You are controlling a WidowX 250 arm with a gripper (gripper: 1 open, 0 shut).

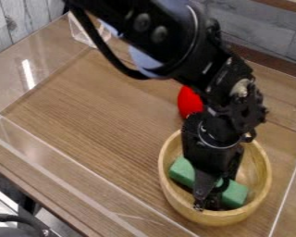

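Observation:
A tan round bowl [178, 195] sits at the right of the table, holding a green block [232, 194] that lies slanted inside it. My black gripper [210, 190] is lowered into the bowl over the block's middle, its fingers open; whether they touch the block is hard to tell. The gripper body covers much of the bowl's back half.
A red object [188, 98] lies behind the bowl, partly hidden by the arm. A clear plastic item [89, 28] and a blue object [144, 57] are at the back. The wooden table [82, 120] is clear on the left.

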